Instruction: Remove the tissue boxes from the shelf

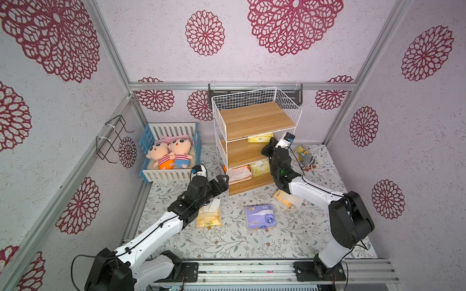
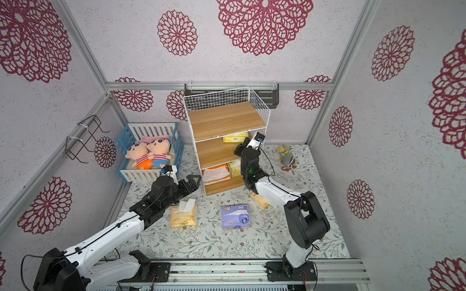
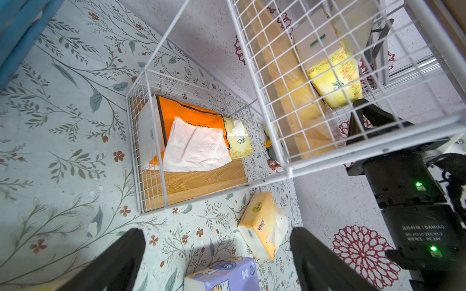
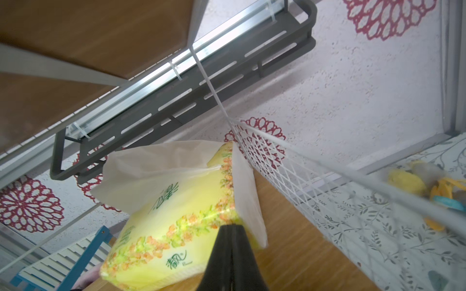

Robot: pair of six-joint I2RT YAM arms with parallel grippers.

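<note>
On the middle board of the white wire shelf (image 1: 242, 152) lies a yellow tissue pack (image 4: 179, 232), toward the back right. My right gripper points at it from the front, shut, with nothing showing between its fingers. Below, on the lowest board, sit an orange-edged tissue pack (image 3: 194, 140) and a pale yellow pack (image 3: 239, 140). My left gripper stands open and empty by the shelf's left front corner. On the table in front lie a yellow pack (image 1: 208, 217), a purple pack (image 1: 260, 216) and an orange-and-white pack (image 1: 283, 198).
The shelf's top board (image 1: 259, 118) is bare. A blue-and-white crate (image 2: 150, 131) with two plush dolls stands at the left. A small plush toy (image 2: 286, 157) lies right of the shelf. Wire side walls (image 4: 310, 179) flank the boards. The table's front right is clear.
</note>
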